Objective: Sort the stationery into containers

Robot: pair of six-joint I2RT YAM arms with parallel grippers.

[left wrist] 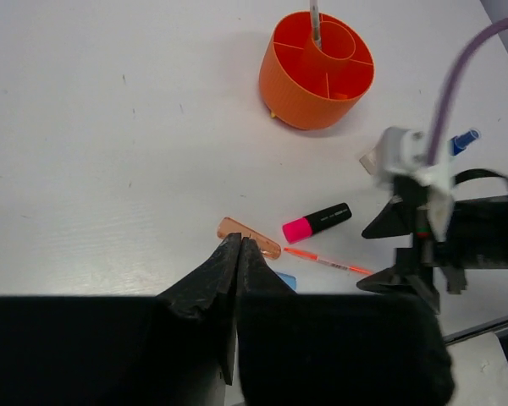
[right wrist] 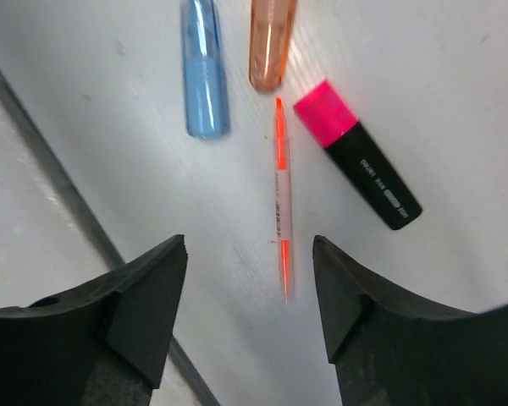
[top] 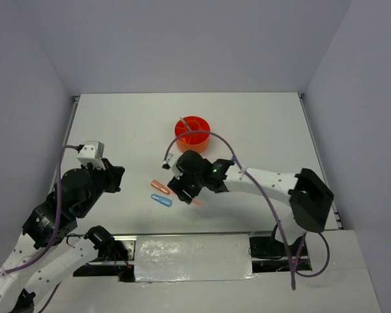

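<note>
Pointing down, my right gripper hovers open over an orange pen (right wrist: 283, 203), its fingers apart on either side and nothing held. Beside the pen lie a black highlighter with a pink cap (right wrist: 360, 156), an orange marker (right wrist: 271, 42) and a blue marker (right wrist: 207, 85). The red-orange round organiser (left wrist: 309, 106) stands at the back of the table with a thin pale stick (left wrist: 315, 21) in it. At the left, my left gripper (top: 119, 180) hangs well away from these items; its fingertips meet in the left wrist view, with nothing visible between them.
A blue-ended item (left wrist: 464, 141) lies behind the right gripper, partly hidden by it. The right arm (top: 260, 179) crosses above the table's right side and covers what lies beneath. The table's far left and far right areas are clear.
</note>
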